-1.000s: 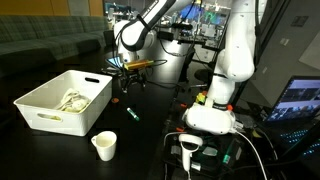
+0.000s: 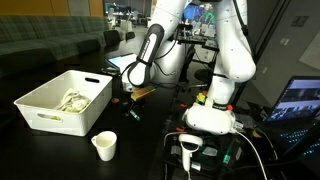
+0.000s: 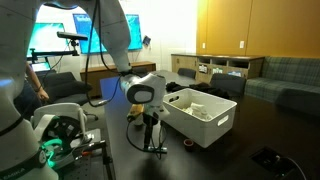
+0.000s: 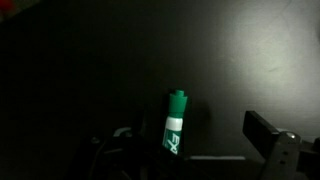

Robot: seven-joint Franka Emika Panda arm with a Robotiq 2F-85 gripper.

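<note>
A green marker-like stick with a white band (image 4: 174, 124) lies on the dark table. In the wrist view it sits between the spread fingers, nearer the left one. My gripper is open and holds nothing. Exterior view 1 has the gripper (image 2: 137, 97) low over the table, just behind the green stick (image 2: 135, 114). From exterior view 2 the gripper (image 3: 155, 141) points down close to the tabletop; I cannot make out the stick there.
A white box (image 2: 45, 122) with a pale bundle (image 2: 73, 101) inside stands left of the arm. Nearer the camera is a white mug (image 2: 105, 147). In exterior view 2 the box (image 3: 205, 131) rises behind the gripper. Bare table lies right of the mug.
The arm has come down and toward the camera in exterior view 1, bringing the gripper from behind the green stick to close above it. The stick, box and mug have stayed put.
</note>
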